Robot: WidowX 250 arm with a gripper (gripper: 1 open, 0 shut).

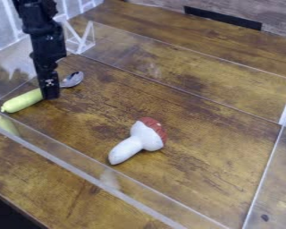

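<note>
My black gripper (47,88) reaches down at the left, its fingertips low at the upper end of a pale yellow-green elongated object (22,102), open around or just over that end. A metal spoon (71,80) lies just to the right of the fingertips. A toy mushroom (138,140) with a white stem and red cap lies on its side near the middle front.
The wooden table (199,80) is mostly bare to the right and back. Clear plastic walls (275,179) border the work area on the front, left and right.
</note>
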